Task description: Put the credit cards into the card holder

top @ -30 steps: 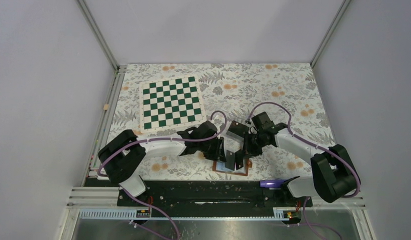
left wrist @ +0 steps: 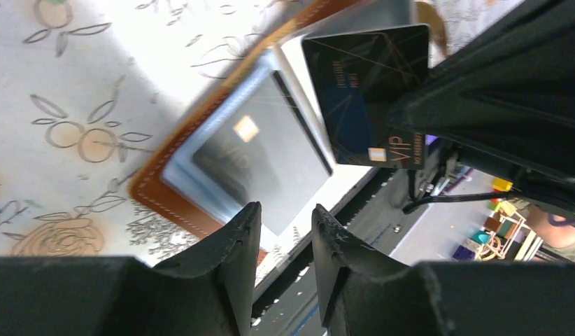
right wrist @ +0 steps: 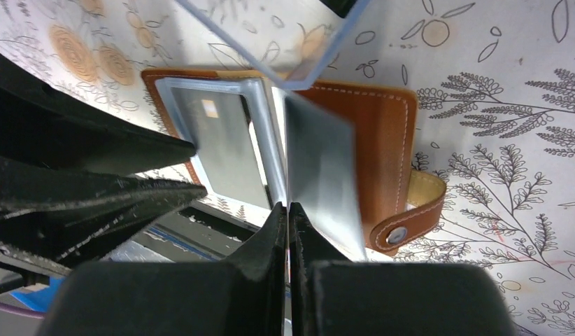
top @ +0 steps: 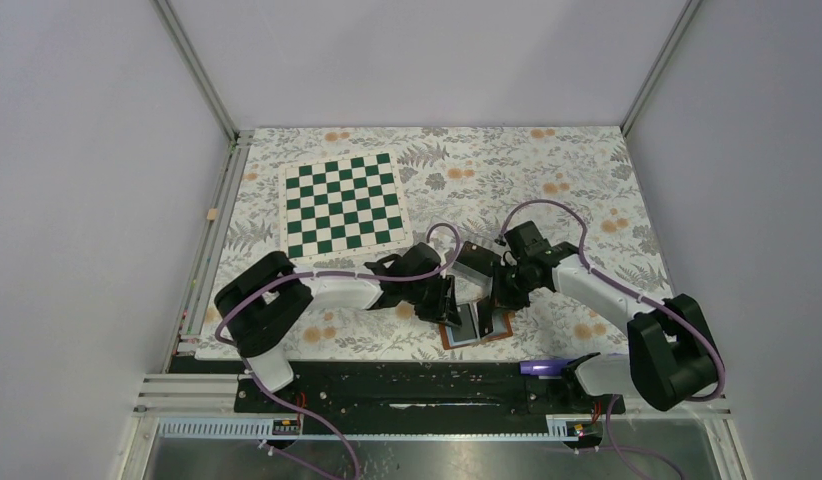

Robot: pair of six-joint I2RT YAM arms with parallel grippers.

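The open tan leather card holder (right wrist: 368, 154) lies at the table's front edge, its clear sleeves (left wrist: 257, 154) showing a pale card on one side. My right gripper is shut on a dark card (left wrist: 368, 91), held above the holder; in its own view the card is blurred. My left gripper hovers over the holder's sleeve, its fingertips part open with nothing visible between them. In the top view both grippers (top: 447, 315) meet over the holder.
A clear box (top: 475, 258) with dark cards stands just behind the holder. A green checkered board (top: 342, 205) lies back left. The back right of the table is clear.
Both grippers have moved slightly right over the last second, and the holder now sits further right, with more of its left sleeve showing from above.
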